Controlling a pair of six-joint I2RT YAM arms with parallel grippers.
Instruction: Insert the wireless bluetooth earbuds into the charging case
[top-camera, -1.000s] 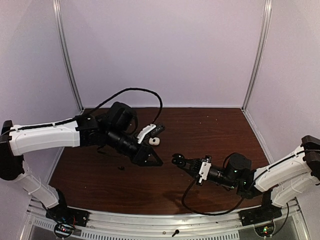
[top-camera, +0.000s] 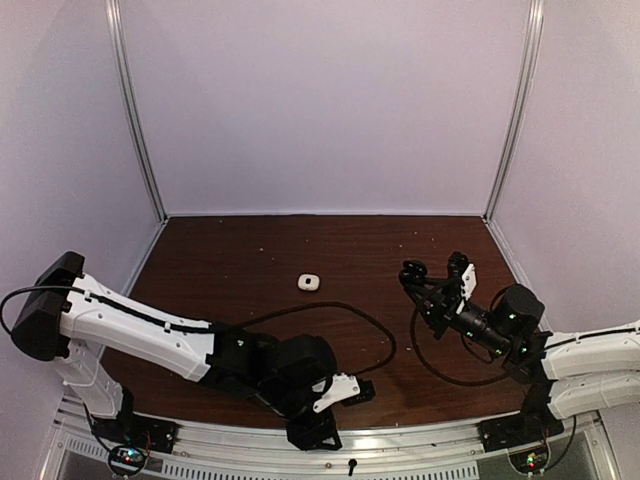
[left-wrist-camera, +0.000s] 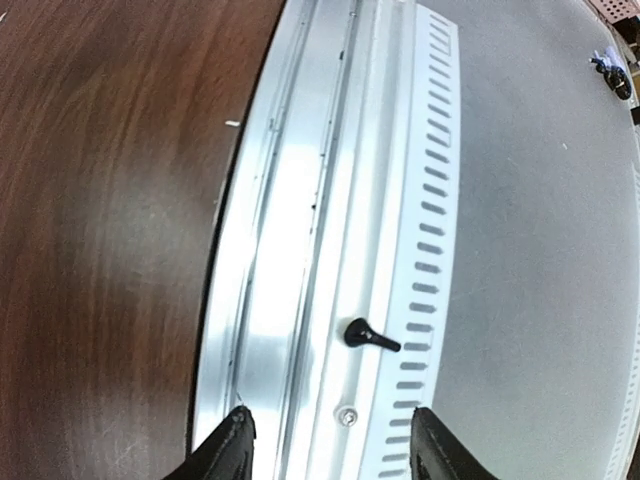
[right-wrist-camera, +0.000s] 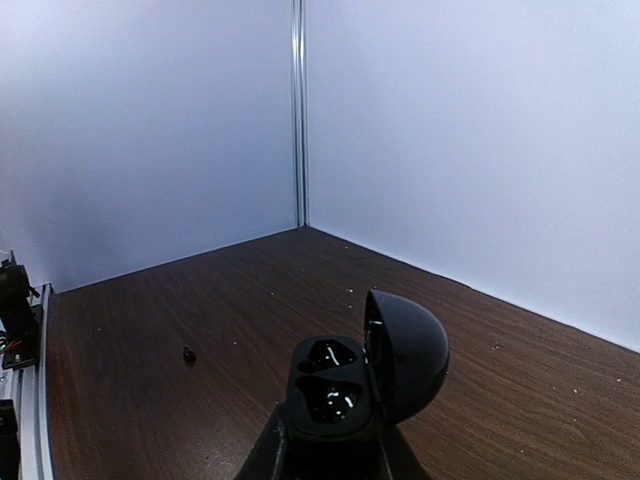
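Note:
The black charging case (right-wrist-camera: 330, 385) stands with its lid (right-wrist-camera: 407, 355) raised, my right gripper shut on its lower part. Its two glossy wells face the camera, and no earbud clearly shows in them. In the top view the case (top-camera: 412, 270) is held above the right side of the table. A small black earbud (right-wrist-camera: 189, 354) lies on the wood in the right wrist view. My left gripper is open and empty, over the metal front rail. Ahead of its fingers (left-wrist-camera: 232, 447) lies a small black piece (left-wrist-camera: 370, 335) with a round head and stem.
A white rounded square (top-camera: 309, 283) with a dark centre lies mid-table. The metal rail (top-camera: 400, 440) borders the table's front. Cables loop beside both arms. The back of the table is clear.
My left arm has swung from mid-table toward the front rail. My right arm has carried the case rightward and away from the left gripper. The black piece on the rail has turned slightly.

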